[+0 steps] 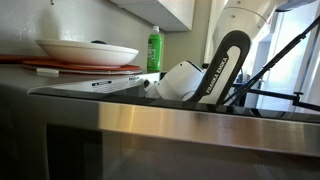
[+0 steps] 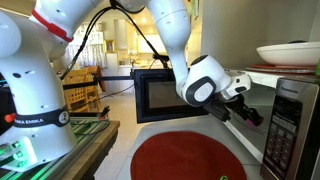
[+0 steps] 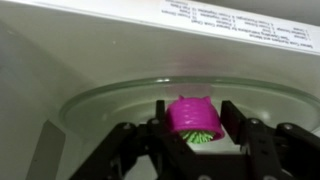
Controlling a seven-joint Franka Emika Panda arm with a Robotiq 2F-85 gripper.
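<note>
In the wrist view, a small magenta object with a pale greenish face sits between the dark fingertips of my gripper. The fingers stand close at its two sides; whether they press on it cannot be told. Behind it curves the rim of a clear glass plate on a light floor. Exterior view 2 has my gripper reaching into the open microwave, left of its control panel. In exterior view 1 the arm shows, but the gripper is hidden behind the metal front.
The microwave's dark-windowed door stands swung open at the left. A red round mat lies in front. On top of the microwave are a white bowl and a green bottle. A printed label crosses the wrist view's top.
</note>
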